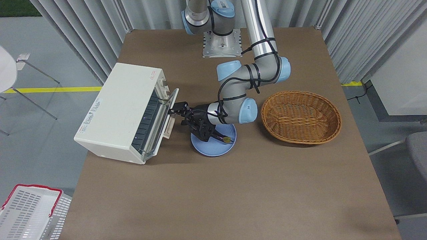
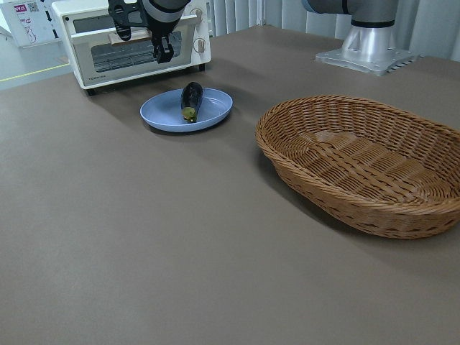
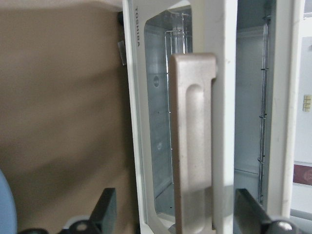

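A white toaster oven (image 1: 115, 108) stands on the table's left, its glass door (image 3: 161, 122) partly open with a pale handle bar (image 3: 192, 141). My gripper is at that handle, fingers apart on either side of it, open. Under my arm a blue plate (image 2: 162, 115) holds a dark eggplant (image 2: 191, 97) with a yellowish stem end, partly hidden by the gripper in the front view.
A wicker basket (image 1: 301, 118) sits to the right of the plate. The robot base (image 1: 221, 48) is at the back. The front half of the table (image 1: 236, 192) is bare. A plastic crate (image 1: 32, 212) is off the table at lower left.
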